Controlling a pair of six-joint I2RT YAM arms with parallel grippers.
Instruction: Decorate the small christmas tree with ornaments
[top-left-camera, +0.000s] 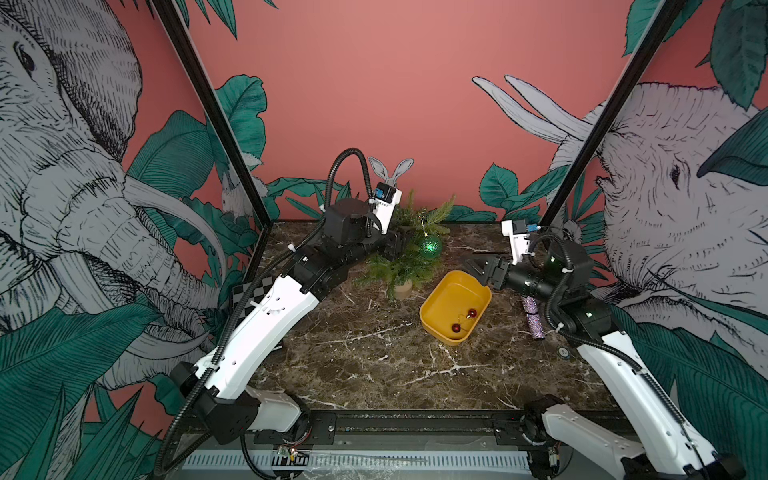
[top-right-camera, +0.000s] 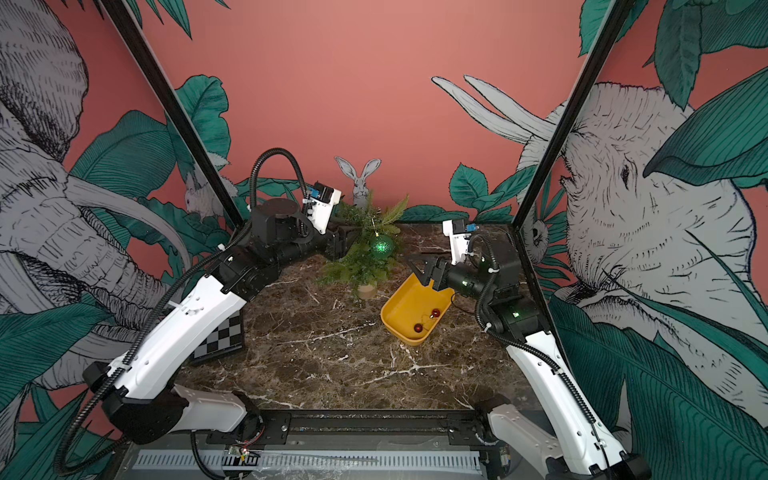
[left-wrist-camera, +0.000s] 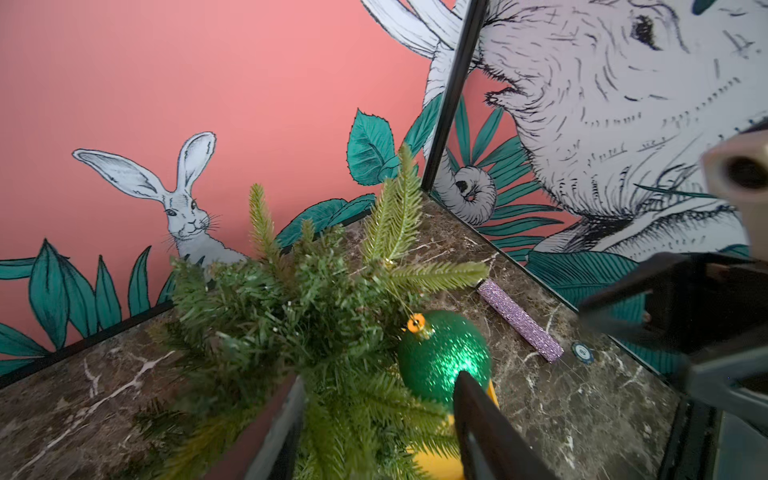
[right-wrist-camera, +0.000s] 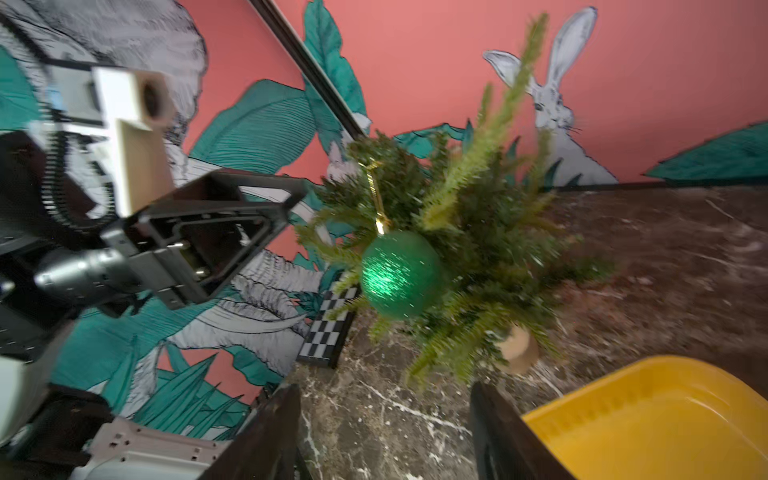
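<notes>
A green glittery ball hangs by a gold loop from a branch on the right of the small tree, which stands in a pale pot. My left gripper is open at the tree's left, just in front of the branches in its wrist view, holding nothing. My right gripper is open, apart from the ball, over the far side of the yellow tray. Two small red baubles lie in that tray.
A pink glittery object and a small round disc lie on the right of the marble table. A checkered board lies at the left edge. The front middle is clear.
</notes>
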